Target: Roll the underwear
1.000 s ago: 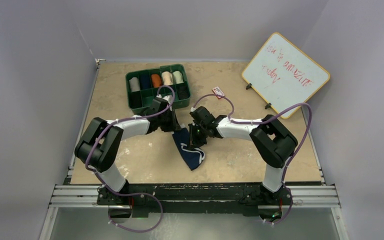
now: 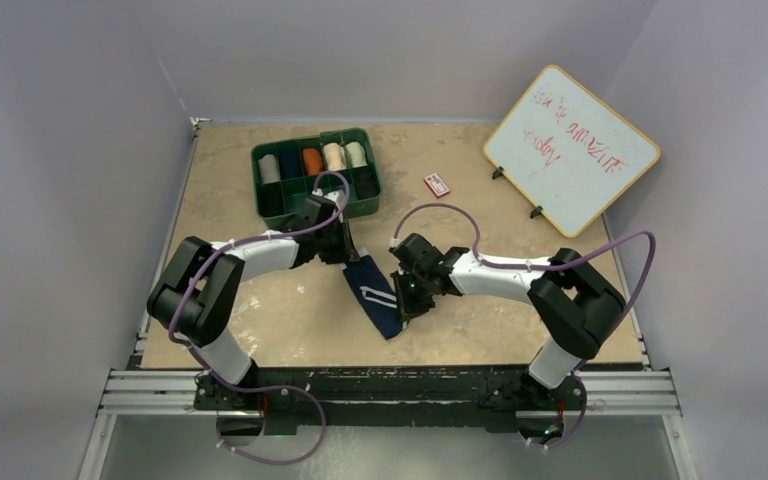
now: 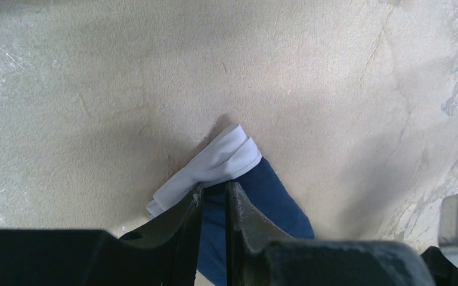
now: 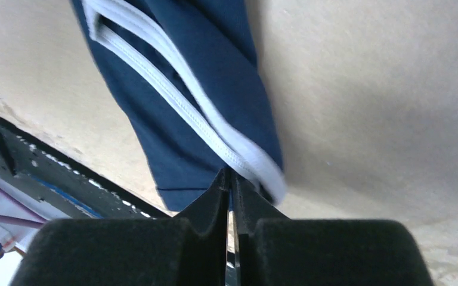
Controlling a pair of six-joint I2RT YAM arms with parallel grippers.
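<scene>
Folded into a long strip, the dark blue underwear (image 2: 369, 290) with white trim lies slantwise on the table between both arms. Its pale band end (image 3: 214, 159) sits just beyond my left gripper, which is shut on the underwear, with blue cloth showing between the fingers. At the near end, my right gripper is shut, its tips against the white trim (image 4: 200, 116). No cloth clearly shows between those tips. In the top view the right gripper (image 2: 404, 318) covers part of the near right edge.
A green divided box (image 2: 293, 200) with several rolled cloths stands at the back left. Behind the right arm lies a small red and white card box (image 2: 437, 185). A whiteboard (image 2: 572, 150) leans at the back right. The front left of the table is clear.
My right gripper has moved toward the table's front edge, from the middle of the underwear to its near end. The left gripper has stayed in place.
</scene>
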